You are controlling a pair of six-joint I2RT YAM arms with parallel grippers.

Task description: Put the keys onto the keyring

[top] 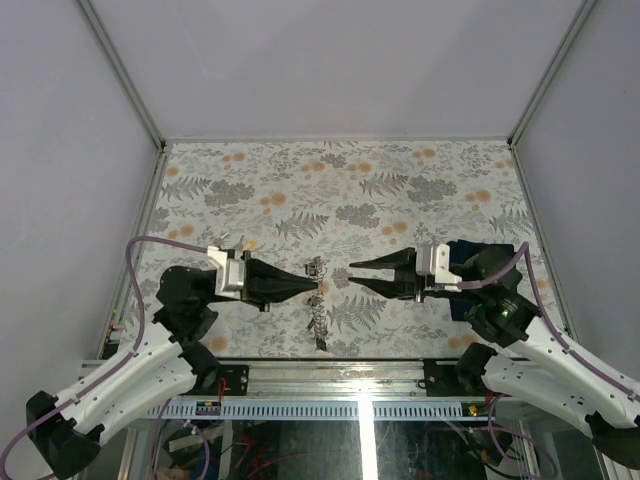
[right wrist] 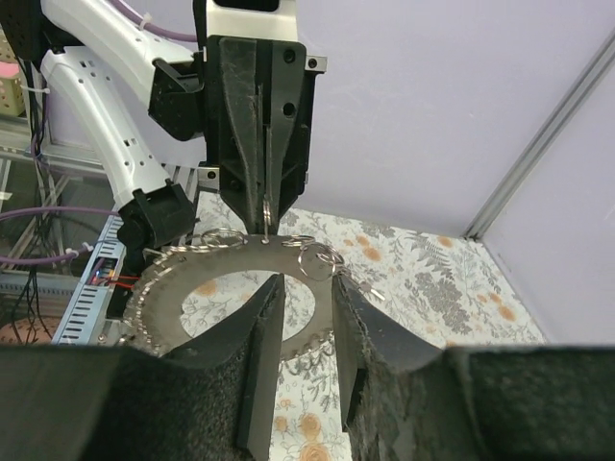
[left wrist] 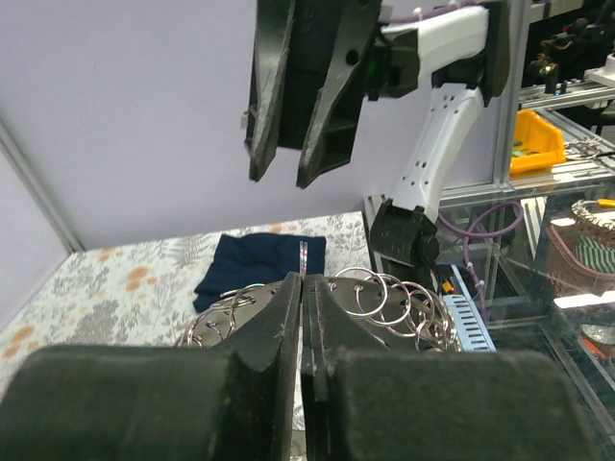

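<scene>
The keyring is a broad flat metal band [right wrist: 213, 261] with several small wire rings along its edge. It hangs from my left gripper [top: 317, 284], whose fingers are shut with a thin metal loop [right wrist: 267, 209] at their tips. From the left wrist view, wire rings [left wrist: 380, 293] stick up just beyond the fingertips. My right gripper [top: 350, 272] stands open to the right of the keyring, apart from it, with nothing between its fingers. I cannot tell which of the hanging pieces are keys.
A dark blue cloth [top: 462, 308] lies under the right arm. Near the left arm a small yellow item [top: 250, 244] rests on the flowered mat [top: 350, 190]; it is too small to make out. The back of the mat is clear.
</scene>
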